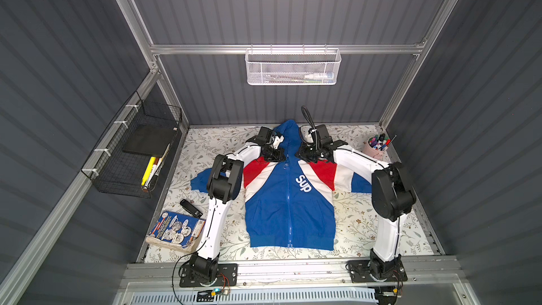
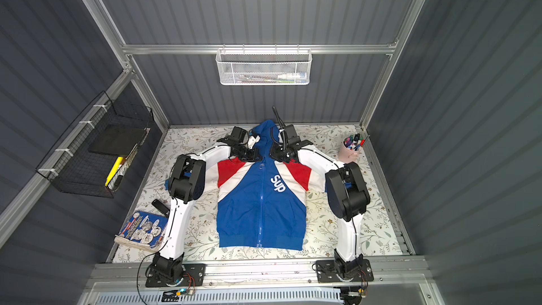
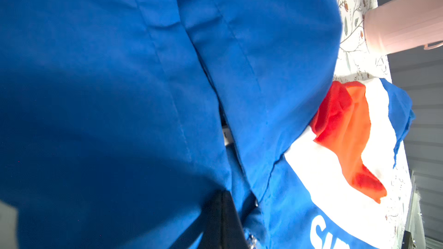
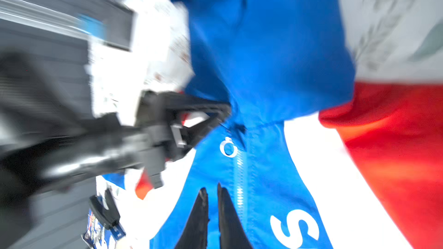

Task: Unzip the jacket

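A blue jacket (image 1: 271,209) with red and white shoulder panels lies flat, its hood toward the back wall. Down its middle runs the zip (image 1: 289,214), closed below the collar, with a silver ring pull (image 4: 228,147) hanging at the neck. My left gripper is shut at the collar opening, just above and left of the ring; no cloth shows between its fingers. To the right of the neck, my right gripper (image 1: 299,157) is over the jacket, apart from the ring. In the right wrist view its fingers (image 4: 201,216) are shut, nothing visible between them.
A pink cup of pens (image 1: 375,146) stands at the back right. On the left are a book (image 1: 176,230) and a black object (image 1: 190,207). A white basket (image 1: 292,67) hangs on the back wall. Both forearms lie across the sleeves.
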